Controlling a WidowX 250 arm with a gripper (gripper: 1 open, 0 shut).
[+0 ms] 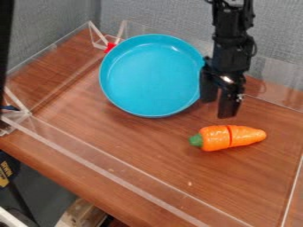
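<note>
An orange toy carrot (233, 136) with a green top lies on the wooden table, right of centre. Behind it to the left rests a blue plate (151, 75). My black gripper (219, 99) hangs just right of the plate's rim, above and behind the carrot, its fingers pointing down and apart, with nothing seen between them.
Clear low walls edge the wooden table (119, 168), with a grey backdrop behind. A small red object (110, 46) sits behind the plate. The front and middle of the table are clear.
</note>
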